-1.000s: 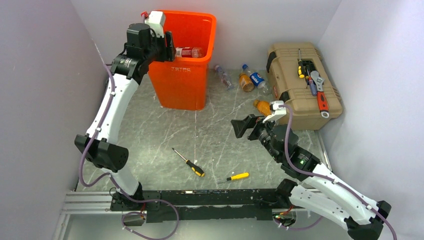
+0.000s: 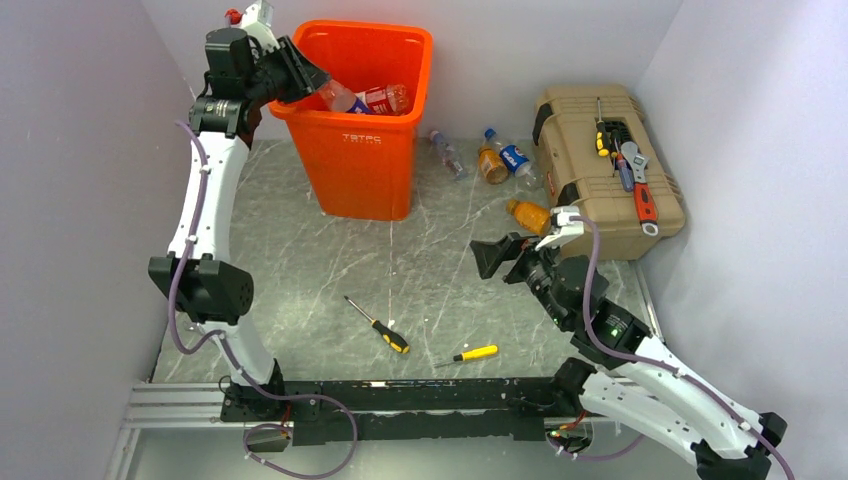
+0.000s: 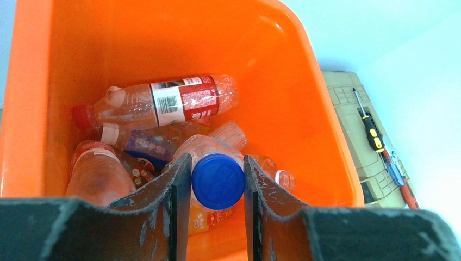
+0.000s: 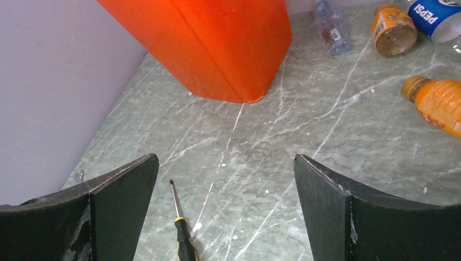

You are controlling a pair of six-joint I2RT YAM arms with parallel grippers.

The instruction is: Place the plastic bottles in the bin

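Note:
Over the orange bin, my left gripper is shut on a bottle with a blue cap, above several bottles lying inside, including a red-label bottle. On the floor right of the bin lie a small clear bottle, an amber bottle, a Pepsi bottle and an orange bottle. My right gripper is open and empty above the floor, left of the orange bottle.
A tan case with tools on top stands against the right wall. A screwdriver and a yellow-handled tool lie on the front floor. The centre floor is otherwise clear; walls are close around.
The left arm has swung left and turned at the bin's upper left, exposing the held bottle in the top view. The right arm has shifted slightly right.

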